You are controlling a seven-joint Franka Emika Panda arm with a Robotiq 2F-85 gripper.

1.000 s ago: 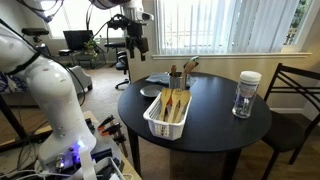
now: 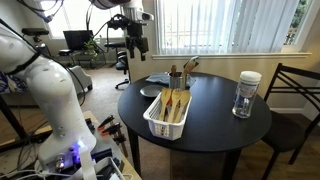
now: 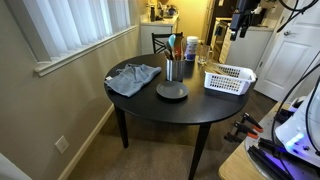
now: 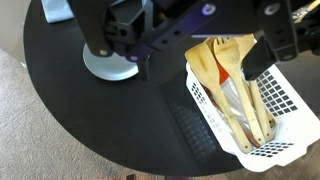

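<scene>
High over the table's left side in exterior view 1, my gripper [image 2: 137,48] points downward, well above everything on the tabletop. In the wrist view its two fingers stand wide apart, with nothing between them. Below and to one side lies a white plastic basket [image 2: 168,128] holding several wooden utensils [image 4: 232,85]. A dark plate [image 3: 172,90] rests flat on the table; it looks pale in the wrist view [image 4: 110,65]. Behind the basket, a metal canister [image 3: 175,70] holds upright utensils with coloured heads. A grey-blue cloth [image 3: 133,79] is spread near the table's edge.
The round black table [image 2: 215,110] has bare room in its middle and at the front. A white-lidded container [image 2: 246,94] stands on the right. A dark chair [image 2: 297,110] is close by on that side.
</scene>
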